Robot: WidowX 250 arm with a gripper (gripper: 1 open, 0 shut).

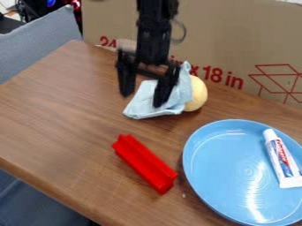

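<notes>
The black gripper [147,79] hangs above a light blue cloth [165,103] toward the back of the wooden table, its two blurred fingers spread apart. Whether it touches the cloth is unclear. A pale yellow round object [193,97] sits behind the cloth, partly covered. A red block [144,162] lies front centre. A blue plate [230,182] at the right holds a toothpaste tube [282,159].
A cardboard box [242,48] stands along the back of the table [59,115]. The table's left half is clear. A grey surface [30,48] lies beyond its left edge.
</notes>
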